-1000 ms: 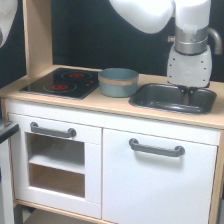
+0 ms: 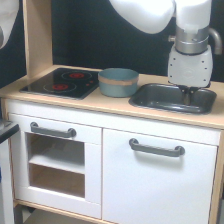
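A grey-blue pot point(image 2: 118, 84) with a brownish band stands on the wooden counter point(image 2: 105, 104), between the stove and the sink. My arm comes down from the top right, and its gripper point(image 2: 187, 90) hangs over the dark sink point(image 2: 153, 96). The small dark fingertips blend into the basin behind them. Their spacing is too small to read, and nothing held can be made out. The pot is clear of the gripper, to its left.
A black stovetop point(image 2: 68, 82) with red burner rings lies at the left. Below are an open-fronted oven compartment point(image 2: 57, 165) and a white cabinet door point(image 2: 150, 180) with a grey handle. A grey-edged panel point(image 2: 5, 175) stands at the far left.
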